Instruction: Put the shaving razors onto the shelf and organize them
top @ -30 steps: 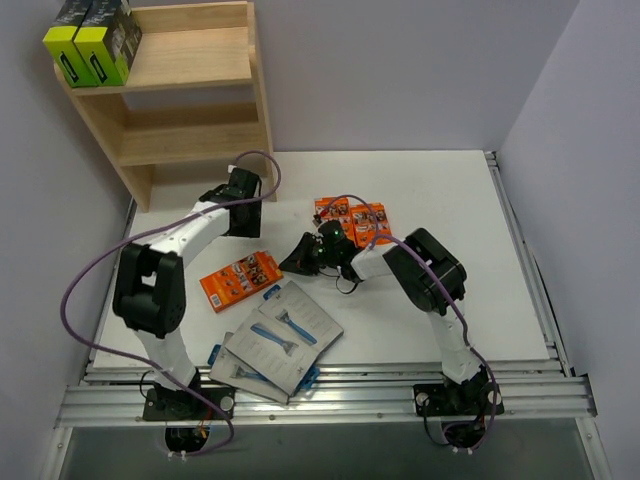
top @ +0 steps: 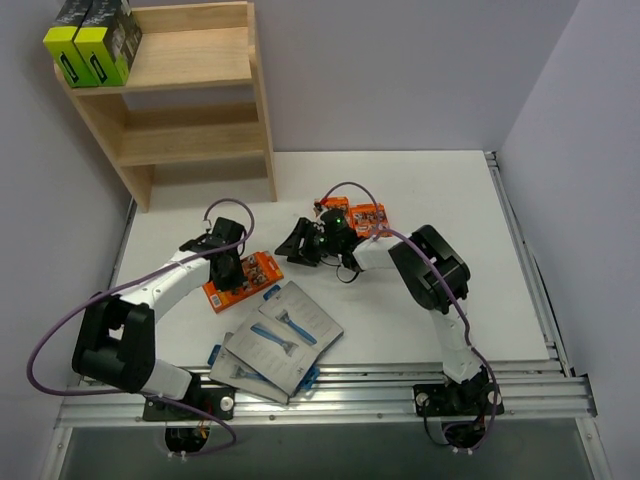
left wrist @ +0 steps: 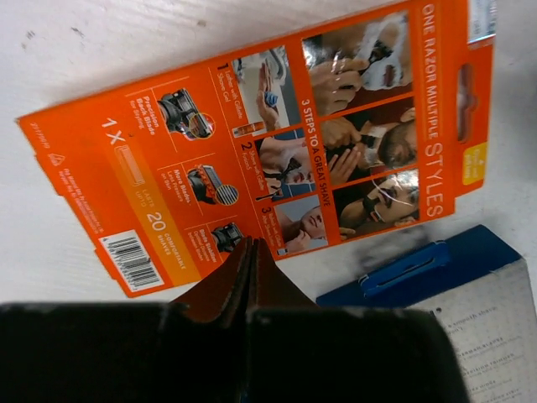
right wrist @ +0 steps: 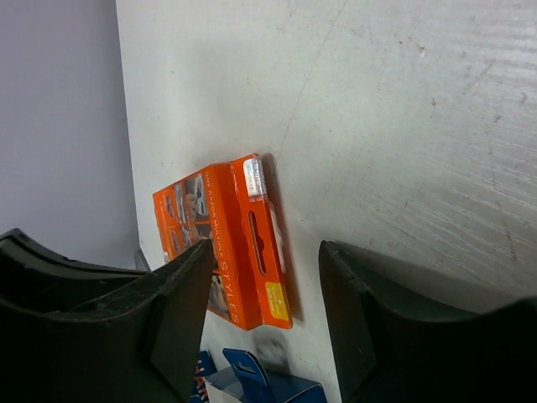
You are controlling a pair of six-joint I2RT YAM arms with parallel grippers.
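An orange razor pack (top: 264, 268) lies flat on the table, left of centre. Over it is my left gripper (top: 232, 284); in the left wrist view its fingers come together at the lower edge of the orange pack (left wrist: 277, 143), with nothing visible between them. To the right, my right gripper (top: 284, 250) hangs open with an empty gap, facing the hanger end of the orange pack (right wrist: 267, 243). Further orange packs (top: 371, 220) lie behind the right arm. Grey-and-blue razor packs (top: 300, 312) overlap at the front. The wooden shelf (top: 190, 132) stands at the back left.
Two black-and-green boxes (top: 104, 50) stand on the shelf's upper board, at the left. The middle board (top: 195, 140) looks bare. Walls border the table (top: 460, 250) on its sides and back. Its right part is clear.
My left gripper has come forward from near the shelf to over the orange pack. The right gripper has opened, its arm hardly moving. The packs lie as before.
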